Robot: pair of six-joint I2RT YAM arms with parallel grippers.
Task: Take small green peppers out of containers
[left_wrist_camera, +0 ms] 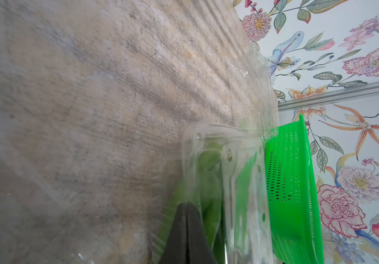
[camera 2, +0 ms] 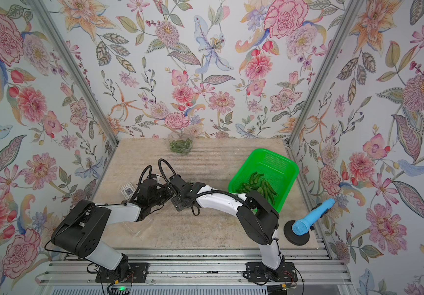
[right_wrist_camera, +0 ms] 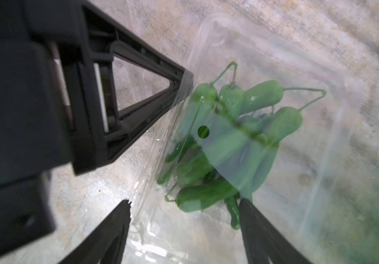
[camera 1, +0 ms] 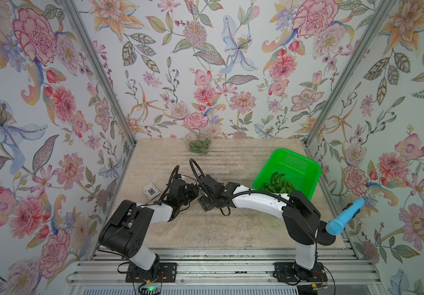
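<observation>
A clear plastic box (right_wrist_camera: 281, 184) holding small green peppers (right_wrist_camera: 207, 154) sits under my right gripper, which is open with nothing between its fingertips above the box. In the right wrist view the black fingers of my left gripper press against the box's left wall. My left gripper is shut at the side of the box, nothing visible between its fingers. In the top views both grippers crowd over the box at the middle front, hiding most of it.
A green basket (camera 1: 295, 162) with long green peppers or similar stands at right. A second clear box (camera 1: 198, 146) of green pieces is at the back. A small white square item (camera 1: 150, 190) lies left. A blue cylinder (camera 1: 343, 216) stands at far right. The back middle is clear except for the second clear box.
</observation>
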